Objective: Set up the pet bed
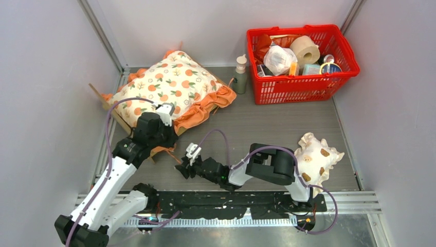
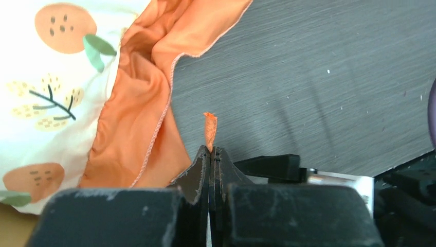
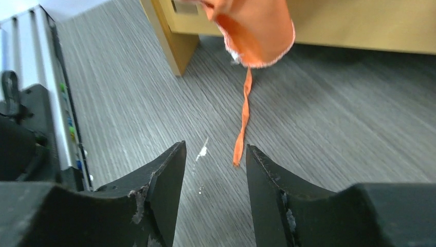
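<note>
The pet bed, a patterned cushion [image 1: 169, 82] with orange ruffle [image 1: 198, 113] on a wooden frame [image 3: 334, 28], lies at the upper left in the top view. My left gripper is shut beside the ruffle, the tip of an orange strip [image 2: 210, 126] sticking up from between its fingertips. My right gripper stands open low over the floor, near a hanging orange ribbon [image 3: 244, 108] below the frame; nothing is held in it.
A red basket [image 1: 303, 95] of items, a bottle [image 1: 239, 82] and a small cow-spotted cushion [image 1: 316, 159] stand around. The middle floor [image 1: 272, 123] is clear.
</note>
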